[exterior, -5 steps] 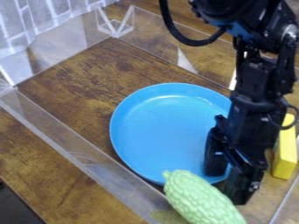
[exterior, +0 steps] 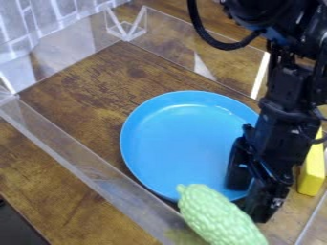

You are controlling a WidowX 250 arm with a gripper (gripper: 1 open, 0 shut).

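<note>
My gripper (exterior: 259,182) hangs low at the right, open, over the right part of a blue plate (exterior: 173,144), with its fingertips close to a pale green bumpy vegetable (exterior: 220,215) at the bottom. The vegetable lies at the plate's front edge. Whether the fingers touch it is unclear.
A yellow block (exterior: 313,170) stands at the right behind the gripper. Clear plastic walls (exterior: 71,139) border the wooden surface (exterior: 96,86), which is bare left of and behind the plate. A white cloth-like item (exterior: 26,24) is at the top left.
The arm has shifted slightly to the right, its upper part most noticeably. The plate, vegetable and yellow block look unmoved.
</note>
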